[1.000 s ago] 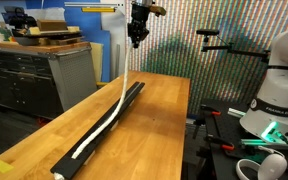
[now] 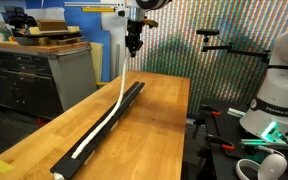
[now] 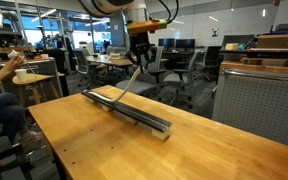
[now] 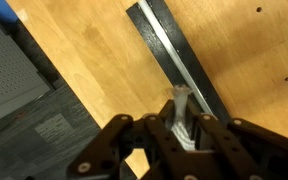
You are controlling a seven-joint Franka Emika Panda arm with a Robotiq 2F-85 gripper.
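A long white strip [image 2: 108, 116] runs along a black channel [image 2: 84, 133] on the wooden table and rises at the far part of it. High above the table, my gripper [image 2: 133, 50] is shut on the raised part of this strip. From the other side, the strip [image 3: 134, 77] slants up out of the channel [image 3: 139, 113] to the gripper [image 3: 140, 63]. In the wrist view, the pale strip [image 4: 182, 101] shows between the dark fingers, with the channel [image 4: 173, 43] below; the exact contact is partly hidden.
Bare wooden table top [image 2: 149, 130] lies beside the channel. A grey cabinet [image 2: 29, 83] stands beyond it. At the right, a second white arm [image 2: 274, 100] stands near the table. A seated person [image 3: 2, 105] is at the left.
My gripper has come down slightly and a little to the left, with the strip still in it. The part in the channel looks unchanged.
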